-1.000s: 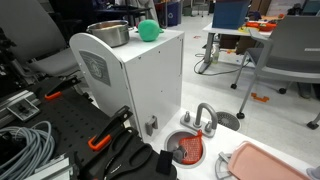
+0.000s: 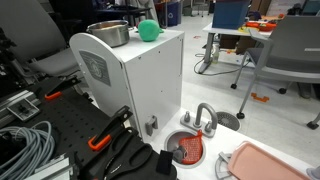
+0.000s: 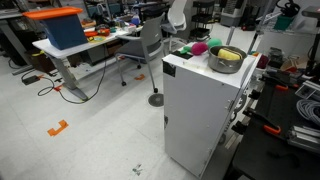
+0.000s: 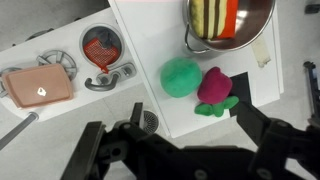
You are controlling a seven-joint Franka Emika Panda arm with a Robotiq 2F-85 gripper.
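Note:
In the wrist view my gripper is open, its dark fingers wide apart with nothing seen between them. Beyond them, on the white box top (image 4: pixel 160 50), are a green round object (image 4: pixel 181 77) and a magenta toy vegetable (image 4: pixel 214 87) with green leaves. Beside these stands a metal pot (image 4: pixel 232 43) holding a yellow-and-brown striped piece (image 4: pixel 209 16) and an orange-red piece (image 4: pixel 228 20). From the first exterior view, the pot (image 2: pixel 109 33) and green object (image 2: pixel 149 30) show on the box top. The gripper is not clearly visible in either exterior view.
A small sink (image 2: pixel 183 148) with a faucet (image 2: pixel 207 116) lies beside the box, a red slotted utensil (image 4: pixel 102 49) in it. A pink tray (image 2: pixel 264 163) is next to the sink. Cables (image 2: pixel 25 152) lie on the black surface opposite.

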